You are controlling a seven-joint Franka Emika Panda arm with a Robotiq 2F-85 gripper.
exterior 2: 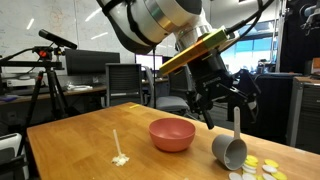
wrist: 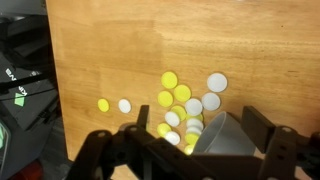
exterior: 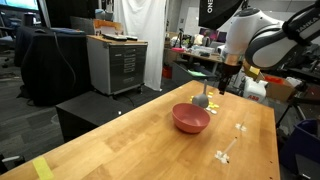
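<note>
A grey cup-like vessel [exterior 2: 229, 153] lies tipped on the table, its mouth facing the second exterior camera. A pale upright bar [exterior 2: 237, 121] rises at its back; I cannot tell whether it is a handle. My gripper [exterior 2: 231, 113] is over the vessel, its fingers apart and nothing visibly clamped between them. From the wrist, the grey vessel [wrist: 228, 137] shows at the bottom, close to the right finger. Yellow discs [wrist: 181, 92] and white discs [wrist: 211, 101] are scattered beside its mouth. A red bowl [exterior 2: 172, 133] stands upright nearby, empty as far as its visible inside shows.
A thin white stick-like item [exterior: 228, 150] is on the table near the bowl. Broad bare wood [exterior: 120, 145] stretches across the left of the table. A dark cabinet [exterior: 117, 65] stands behind the table.
</note>
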